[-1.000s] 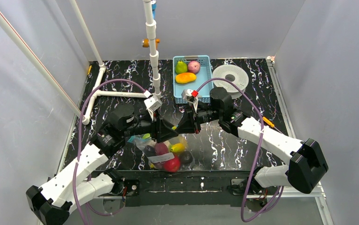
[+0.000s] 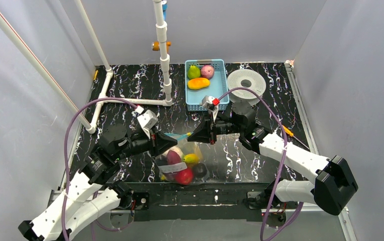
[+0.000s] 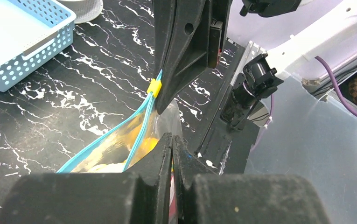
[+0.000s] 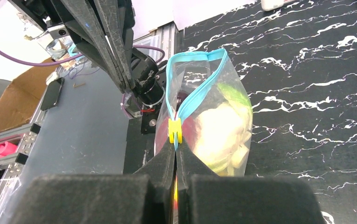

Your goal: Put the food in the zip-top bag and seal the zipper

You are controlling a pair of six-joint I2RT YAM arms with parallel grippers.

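Observation:
The clear zip top bag (image 2: 182, 173) stands in front of the arms with a red fruit, yellow and dark pieces inside. Its blue zip strips (image 4: 199, 95) stand apart in a loop, so the mouth gapes. They meet at a yellow slider (image 4: 175, 129) near one end. My right gripper is shut on the thin strip end just beyond the slider; that end shows at its fingertips in the left wrist view. Apart from the slider, my left gripper is shut, nothing visible between its fingers, over the bag's side.
Behind the arms, a blue basket (image 2: 222, 95) holds a green pear (image 2: 194, 72), a pink fruit (image 2: 207, 71) and an orange fruit (image 2: 198, 83). A white round holder (image 2: 246, 79) stands beside it. White pipes (image 2: 163, 70) rise at the back left. Dark table lies clear to the right.
The fingers of my left gripper missed the yellow slider and closed on nothing. My left gripper has drawn back leftward and toward the front, away from the slider and right gripper. The blue mouth edge no longer shows to its left. The right gripper has barely moved.

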